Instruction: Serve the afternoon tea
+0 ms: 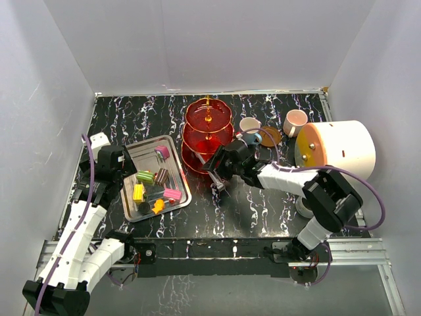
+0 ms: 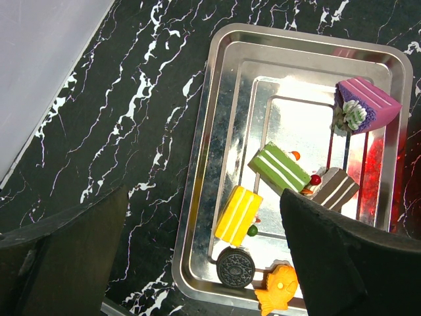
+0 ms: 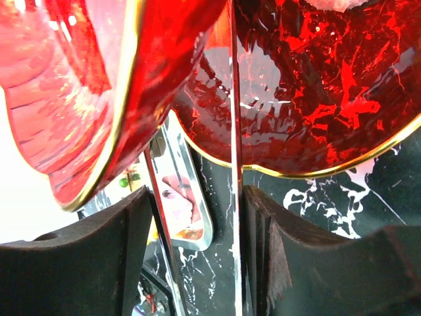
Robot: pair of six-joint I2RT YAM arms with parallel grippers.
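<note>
A red, gold-rimmed tiered stand (image 1: 208,135) stands at the table's middle. At its front, my right gripper (image 1: 223,161) has silver tongs (image 1: 216,179) between its fingers. In the right wrist view, the two tong arms (image 3: 237,178) are spread, one against each finger. Their far ends are out of view. A pink-white piece (image 3: 334,2) lies on the lowest red plate (image 3: 296,99). My left gripper is open and empty over the tray's left side. The metal tray (image 1: 186,197) holds a green cake (image 2: 279,166), a yellow cake (image 2: 238,214) and other sweets.
Behind my right arm are a pale cup (image 1: 250,124), a brown round coaster (image 1: 269,137) and a pink mug (image 1: 295,122). A large cream cylinder (image 1: 342,150) occupies the right side. Bare tabletop (image 1: 230,220) lies at the front centre.
</note>
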